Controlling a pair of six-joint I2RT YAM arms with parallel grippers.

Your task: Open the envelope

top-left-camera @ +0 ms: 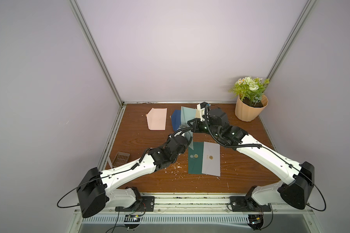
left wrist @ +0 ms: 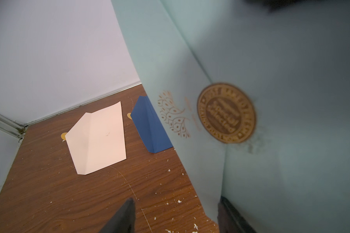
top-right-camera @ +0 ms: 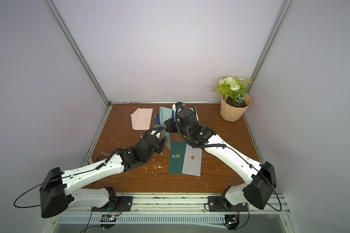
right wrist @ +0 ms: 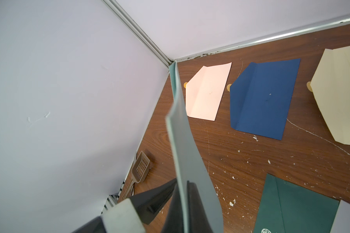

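Observation:
A light teal envelope (left wrist: 299,136) is held up off the table, its brown round seal (left wrist: 226,112) facing my left wrist camera. The flap lies against the body at the seal. In the right wrist view it appears edge-on, with my right gripper shut on it. My left gripper is part open at the envelope's left side. One of its fingers (left wrist: 230,215) overlaps the crease below the seal; whether its tip is beneath the flap cannot be told. The other finger stands clear to the left.
Flat on the table lie a pink envelope (right wrist: 208,91), a blue one (right wrist: 266,99), a cream one (right wrist: 336,95), a dark green one (top-left-camera: 195,165) and a grey one (top-left-camera: 211,165). A flower pot (top-left-camera: 250,108) stands back right; a small basket (top-left-camera: 121,158) lies left.

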